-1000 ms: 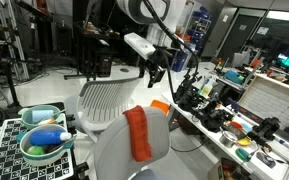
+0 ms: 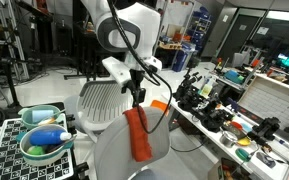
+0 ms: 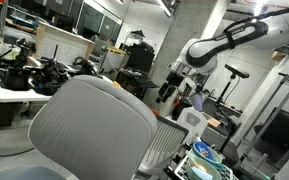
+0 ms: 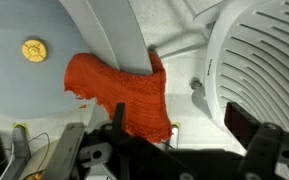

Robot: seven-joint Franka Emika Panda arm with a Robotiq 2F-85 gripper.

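A red-orange cloth [image 2: 138, 137] hangs over the top edge of a grey chair back [image 2: 110, 150]. Just above the cloth's upper end is my gripper [image 2: 137, 101], pointing down. In the wrist view the cloth [image 4: 136, 98] drapes across the chair's edge, spreading below and left of it. My gripper shows at the bottom of that view with its dark fingers wide apart. Nothing is visibly held between them. Exterior view 2 has my gripper [image 3: 168, 92] beyond the chair back [image 3: 96, 122], which hides most of the cloth.
A second, slatted chair [image 2: 104, 100] stands close beside the cloth; its back [image 4: 264, 62] fills the wrist view's right side. Bowls with items [image 2: 46, 138] sit at the left. A cluttered white table [image 2: 199, 108] is behind.
The arm has come down, bringing my gripper from well above the chair to just over the cloth's top. The cloth and chairs look unmoved.
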